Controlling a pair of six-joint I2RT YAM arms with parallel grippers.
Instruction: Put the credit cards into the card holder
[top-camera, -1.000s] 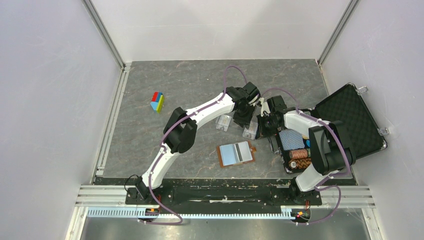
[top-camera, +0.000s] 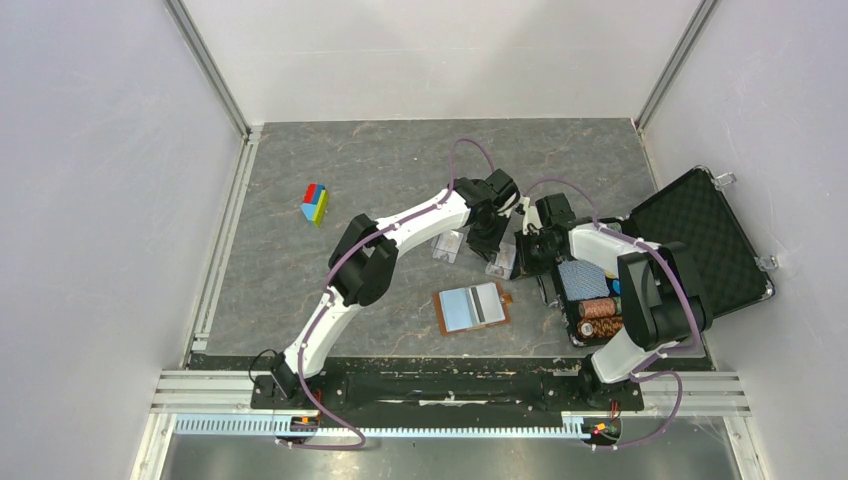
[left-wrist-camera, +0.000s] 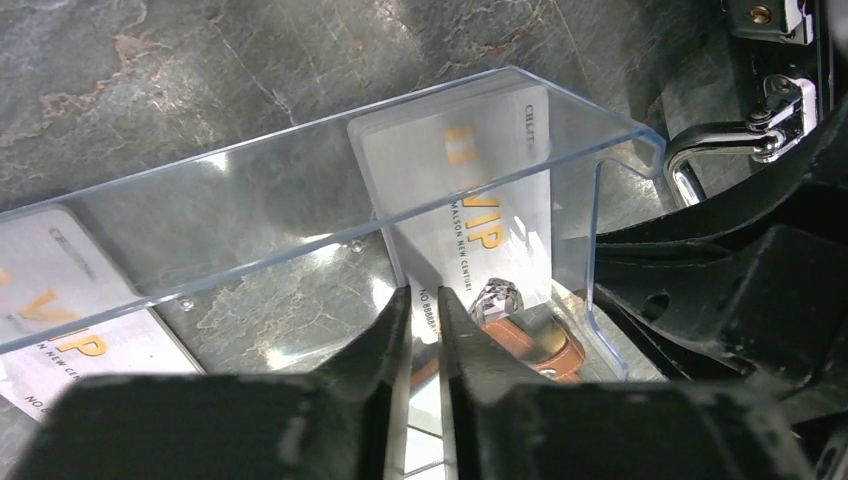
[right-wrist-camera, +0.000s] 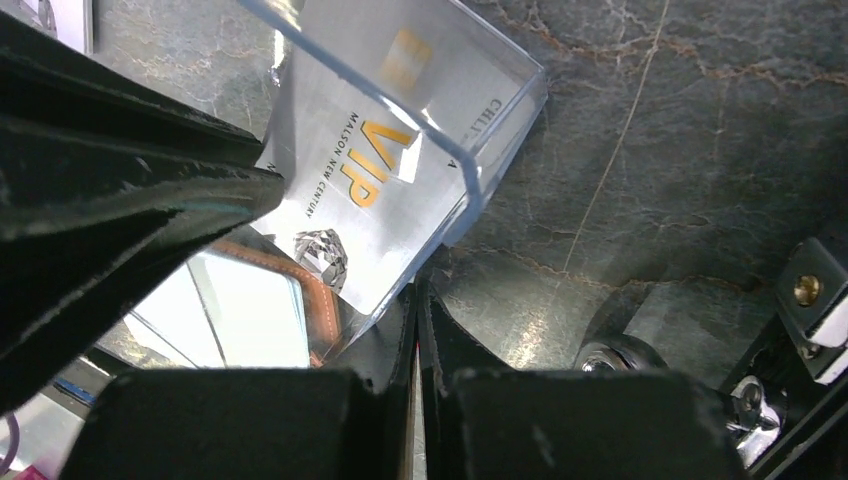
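White VIP cards lie in two groups in a clear plastic tray. One stack is at the tray's right end, the other group at its left. Just over the right stack's lower edge, my left gripper is slightly open; a narrow gap shows between its tips, and no card clearly stands in it. Shut tips of my right gripper are at the tray's right end wall, with nothing visible between them. The brown card holder lies unfolded in front, clear sleeves showing.
An open black case with spools and other goods stands at the right, its metal latch close to the tray. Coloured blocks sit far left. Much of the table's left side is bare.
My left arm has shifted slightly toward the table's front. The right arm, tray and card holder look unchanged.
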